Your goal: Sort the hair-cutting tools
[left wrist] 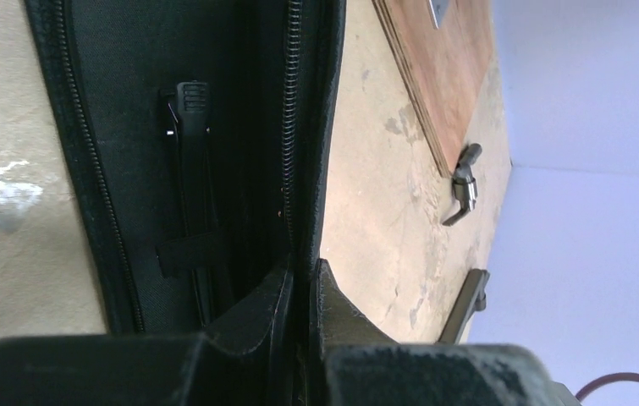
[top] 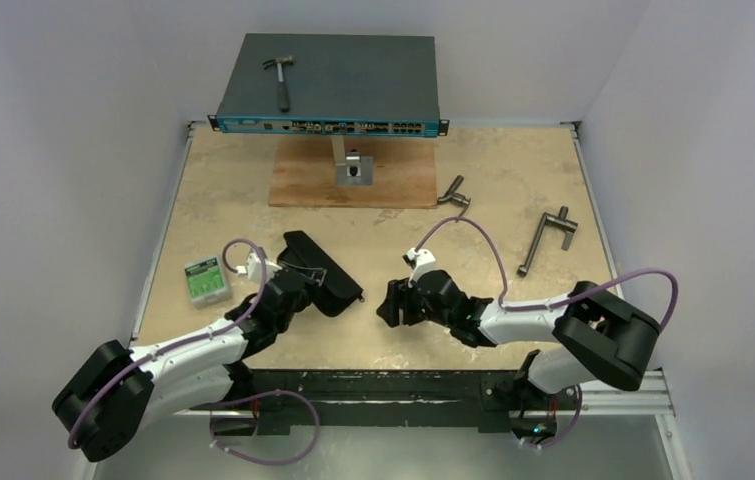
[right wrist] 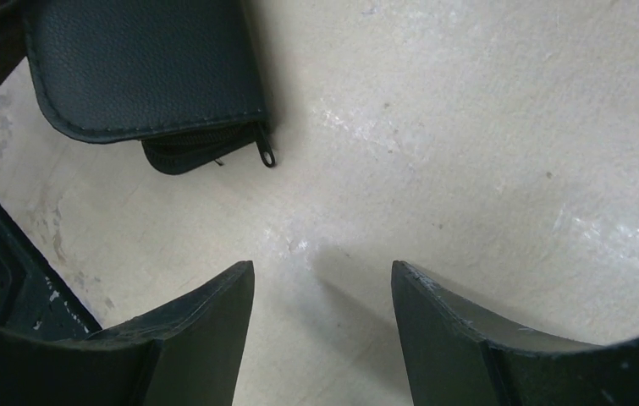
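Observation:
A black zippered case [top: 300, 250] stands part open on the table, turned diagonally in the top view. My left gripper is shut on one zippered edge of it. Inside, a slim black tool [left wrist: 191, 156] with a ridged end lies under an elastic strap [left wrist: 190, 254]. The right wrist view shows the case's textured outer cover [right wrist: 146, 68] and a zipper pull [right wrist: 266, 145] at its corner. My right gripper is open over bare table, apart from the case, nothing between its fingers.
A clear box with green contents [top: 208, 280] sits at the left. Metal pipe-like tools [top: 551, 238] lie at the right, near a wooden board [top: 403, 175]. A hammer [top: 282, 85] rests on the raised rack unit [top: 373, 80]. The front centre is clear.

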